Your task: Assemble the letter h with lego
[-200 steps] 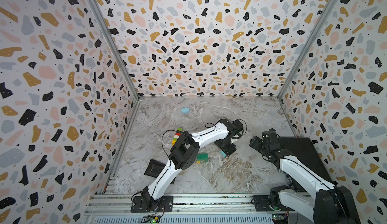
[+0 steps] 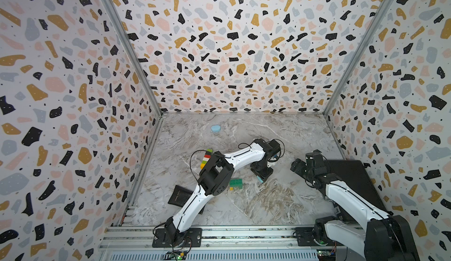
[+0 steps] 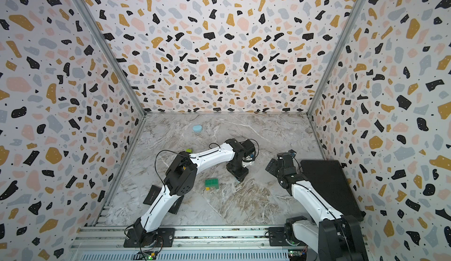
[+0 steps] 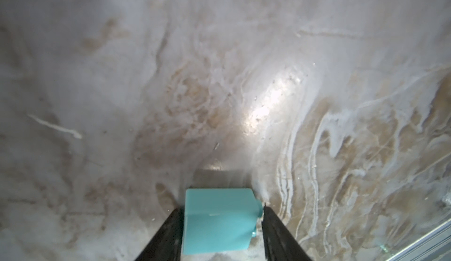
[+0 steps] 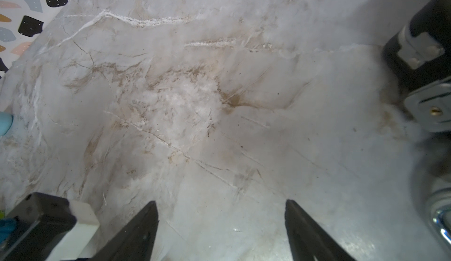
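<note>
A teal brick [image 4: 218,221] lies on the marble table between the fingertips of my left gripper, which are part open at either side of it; contact is unclear. In the top left view that gripper [image 2: 260,174] is low over the table, right of a green brick [image 2: 235,183]. Yellow and red bricks [image 2: 204,160] lie partly behind the left arm. My right gripper stands open over bare table at the right, with nothing between its fingers.
A light blue piece [image 2: 215,128] lies at the back. A black pad [image 2: 350,171] is at the right, another dark pad [image 2: 180,195] at the front left. The back of the table is mostly clear.
The left gripper has shifted slightly to the left in the top left view. The right arm has not moved.
</note>
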